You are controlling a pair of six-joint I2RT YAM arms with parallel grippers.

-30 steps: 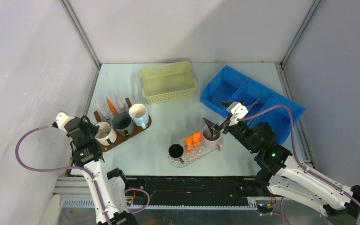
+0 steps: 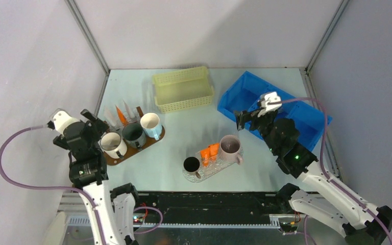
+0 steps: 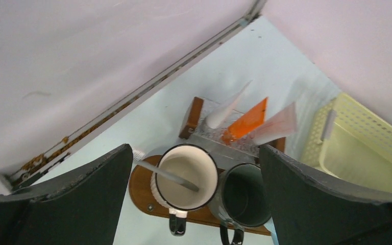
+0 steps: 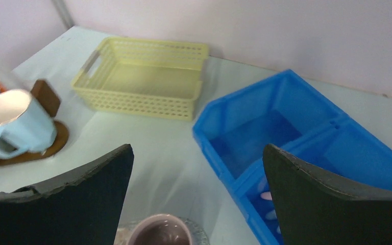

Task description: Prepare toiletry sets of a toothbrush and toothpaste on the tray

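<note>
At the left of the table a wooden tray point(image 2: 114, 161) carries a white mug point(image 2: 111, 145), a dark mug point(image 2: 133, 135) and a light blue mug point(image 2: 150, 122). A toothbrush point(image 3: 168, 175) leans inside the white mug, its bristles past the rim. Behind the mugs stand a white tube point(image 3: 223, 109), an orange tube point(image 3: 251, 118) and a pale tube point(image 3: 278, 125). My left gripper is open above the tray's white-mug end, with nothing held. Over the blue bin's near left edge, my right gripper is also open and empty.
A clear tray point(image 2: 214, 168) at front centre holds a pink mug point(image 2: 230, 146), a small dark cup point(image 2: 191, 165) and orange items point(image 2: 209, 152). A yellow basket point(image 2: 184, 104) stands at the back; a divided blue bin point(image 2: 229, 105) is at right. The table's middle is free.
My left gripper has opened and drawn back leftward from the white mug. My right gripper has moved away from the pink mug, right and backward to the blue bin's edge.
</note>
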